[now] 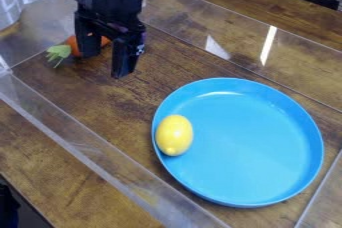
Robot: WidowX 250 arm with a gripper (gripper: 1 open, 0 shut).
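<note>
My black gripper [107, 56] hangs over the upper left of the wooden table, open. A toy carrot [66, 50] with green leaves lies just behind and left of it, partly hidden by the gripper. A blue round plate [253, 142] fills the lower right, with a yellow egg-shaped object [174, 135] lying on its left part.
The bare wooden middle of the table [174, 47] and its upper right are clear. A clear plastic edge runs along the left and bottom of the work area.
</note>
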